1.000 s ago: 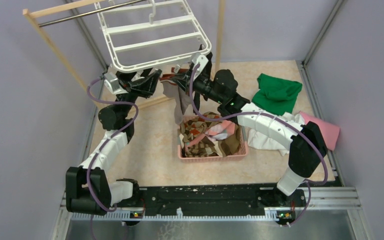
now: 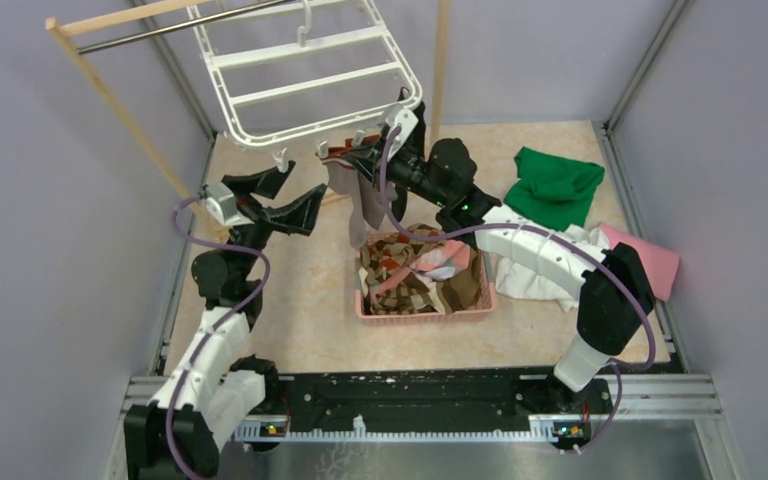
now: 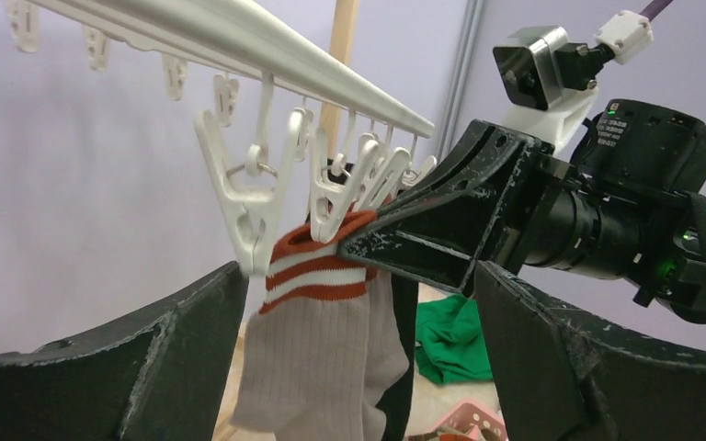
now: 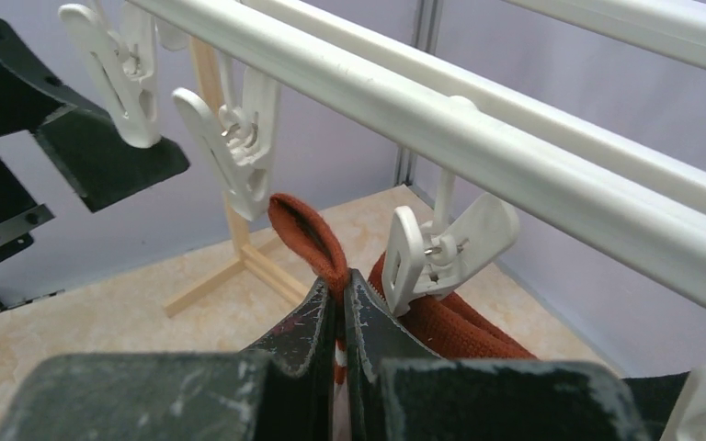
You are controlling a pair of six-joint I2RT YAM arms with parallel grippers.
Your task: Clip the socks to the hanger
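A grey sock with a rust cuff and white stripes hangs under the white hanger. My right gripper is shut on its cuff, and a loop of rust fabric rises above the fingertips. One clip meets the rust fabric on the right; whether it grips is unclear. Another clip hangs left of the loop, apart from it in the right wrist view. Left of the sock, my left gripper stands open, with fingers wide apart and nothing held.
A pink basket of mixed socks sits below. Dark fabric hangs behind the right gripper. Green cloth, white cloth and a pink item lie to the right. The table's front left is bare.
My left gripper has opened and drawn back from the hanger's front clips, down and toward the near side. The right arm and the sock have stayed nearly still.
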